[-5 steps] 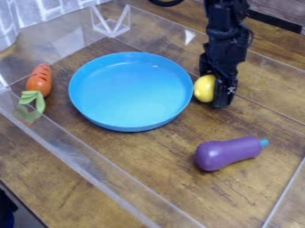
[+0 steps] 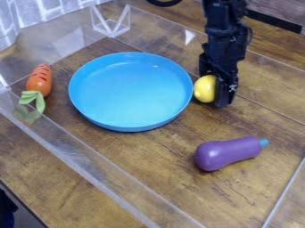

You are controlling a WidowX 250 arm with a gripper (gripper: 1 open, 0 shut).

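Observation:
My black gripper (image 2: pixel 219 78) reaches down from the top of the camera view, its fingers around a yellow rounded object (image 2: pixel 205 89) just right of a blue plate (image 2: pixel 128 107). The fingers partly hide the object, and whether they touch it is unclear. A purple eggplant (image 2: pixel 226 153) lies at the lower right, and an orange carrot with a green top (image 2: pixel 39 82) lies at the left.
A wooden table (image 2: pixel 143 178) carries all these things. Clear plastic panels or edges run along the left and upper left. Bare wood lies in front of the plate and to the right of my gripper.

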